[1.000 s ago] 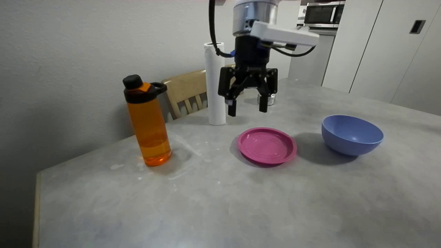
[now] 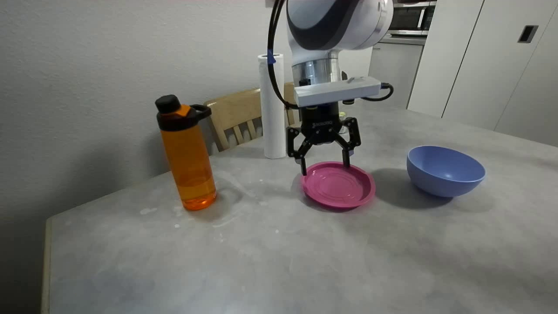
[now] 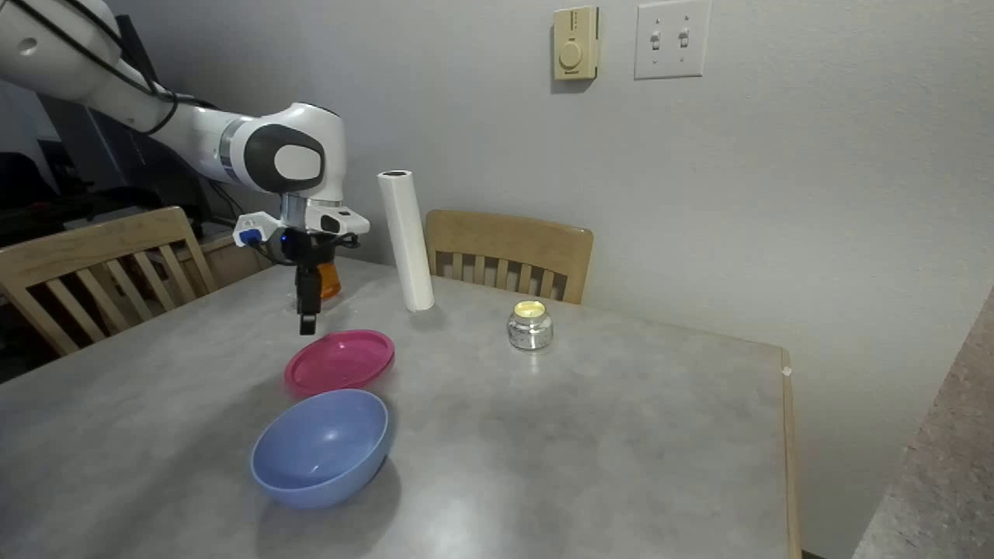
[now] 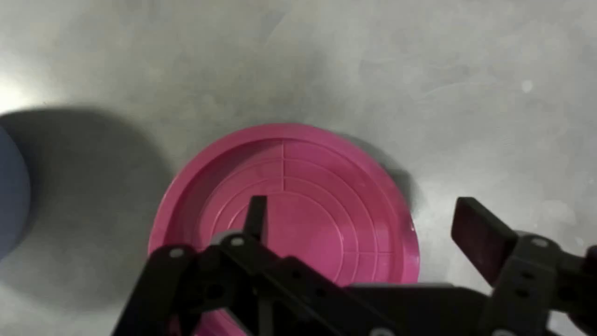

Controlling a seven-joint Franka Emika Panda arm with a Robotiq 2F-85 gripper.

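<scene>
A round pink plate with a raised rim lies flat on the grey table. Just above its far edge in exterior view 1 hangs my gripper, pointing down and open, with nothing between its fingers. Seen from exterior view 2, the fingertips are higher than the plate and towards its back left. From the wrist, one finger appears over the inside of the plate. The other finger is over bare table, outside the rim.
A blue bowl stands close beside the plate. An orange bottle, a white paper roll and a small silver candle jar stand farther off. The table's right part in exterior view 2 is clear.
My gripper has come down and nearer the plate, shifting slightly right in exterior view 1. It is open in both frames. Plate, bowl and bottle have not moved.
</scene>
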